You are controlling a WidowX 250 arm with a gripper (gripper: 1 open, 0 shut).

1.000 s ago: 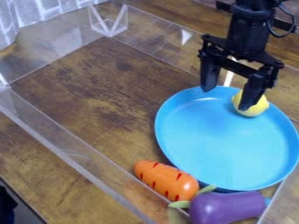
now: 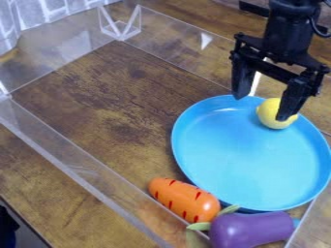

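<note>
My black gripper [image 2: 269, 83] hangs over the far part of a blue plate [image 2: 242, 159], its two fingers spread apart and open. A yellow round object [image 2: 277, 115] sits on the plate at its far right, just below the gripper, partly behind the right finger. An orange toy carrot [image 2: 184, 200] with red stripes and a purple toy eggplant [image 2: 246, 231] lie at the near side, outside the plate.
Clear plastic walls border the wooden surface [image 2: 91, 87], running along the back and diagonally down the left to the front. The wood left of the plate is bare.
The gripper has shifted slightly to the right. The plate, yellow object, carrot and eggplant have not visibly moved.
</note>
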